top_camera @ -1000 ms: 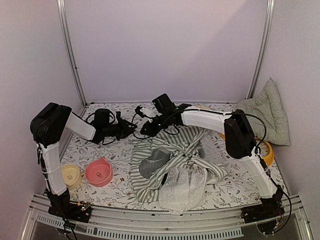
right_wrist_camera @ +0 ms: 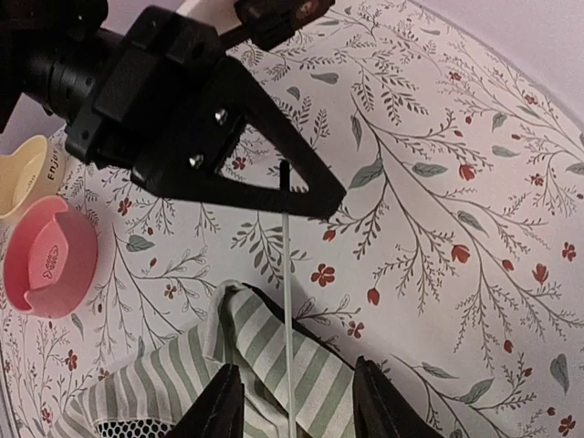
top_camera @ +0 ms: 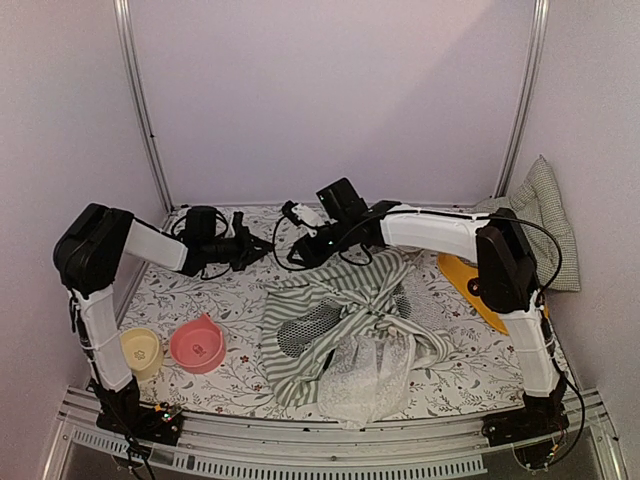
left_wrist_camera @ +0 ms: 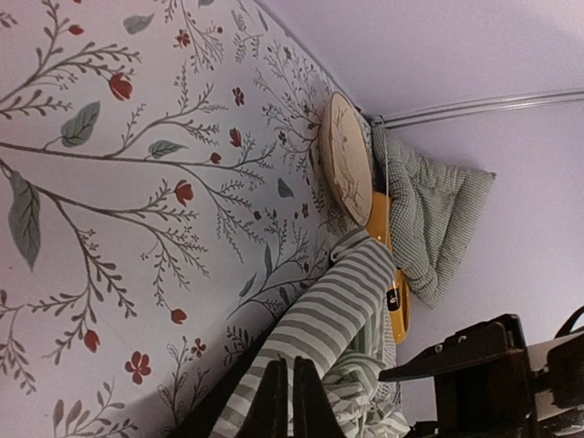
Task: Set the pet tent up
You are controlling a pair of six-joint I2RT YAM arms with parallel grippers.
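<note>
The striped tent fabric [top_camera: 330,320] with mesh panels and a sheer piece lies crumpled in the middle of the table. A thin pale rod [right_wrist_camera: 287,274] with a dark tip runs vertically in the right wrist view, across my left gripper's outline and down between my right fingers; whether either touches it is unclear. My left gripper [top_camera: 264,249] is shut, pointing right, left of the fabric's top end; nothing clearly shows between its fingers. My right gripper is open above the fabric's upper left part, facing the left one.
A pink bowl [top_camera: 196,350] and a cream bowl [top_camera: 141,352] stand front left. At right are a yellow-orange object [top_camera: 455,275], a grey checked cushion [top_camera: 550,230] and a round wooden piece [left_wrist_camera: 345,160]. The back left of the flowered surface is mostly clear.
My right arm is now higher than a second ago. My left gripper has shifted slightly up in the top view. The fabric looks nearly unchanged.
</note>
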